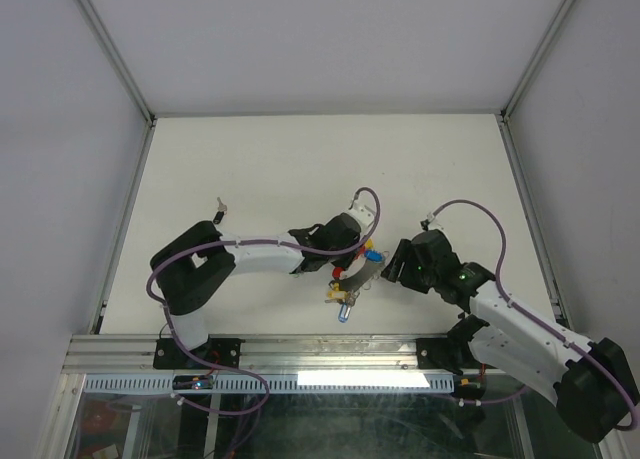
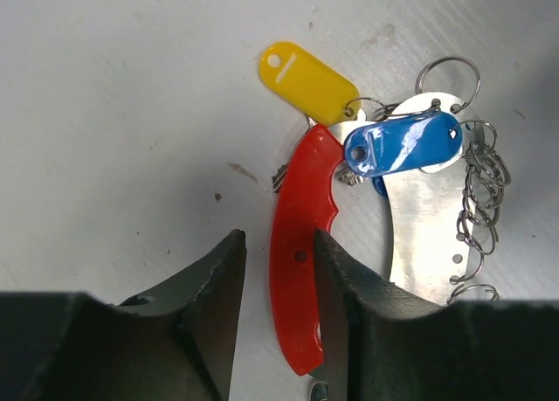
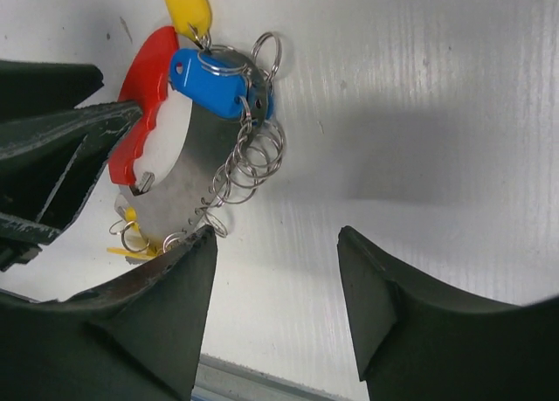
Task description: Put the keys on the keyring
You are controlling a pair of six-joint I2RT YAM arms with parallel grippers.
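The keyring is a curved metal plate (image 2: 424, 226) with a red curved piece (image 2: 293, 244) at one side and a chain of small rings (image 2: 480, 200) along the other. At its far end lie a yellow tag (image 2: 307, 82) and a blue tag (image 2: 403, 145) on rings. My left gripper stands part open above the red piece, its right finger overlapping it in view; contact cannot be judged. To the right of the keyring my right gripper is open, only bare table between its fingers. Near the front another yellow tag (image 1: 335, 291) and blue tag (image 1: 343, 313) show.
A key with a black tag (image 1: 219, 216) lies apart at the left. Free table (image 1: 250, 169) stretches behind the arms. The table's metal front edge (image 1: 300, 347) runs close to the keyring.
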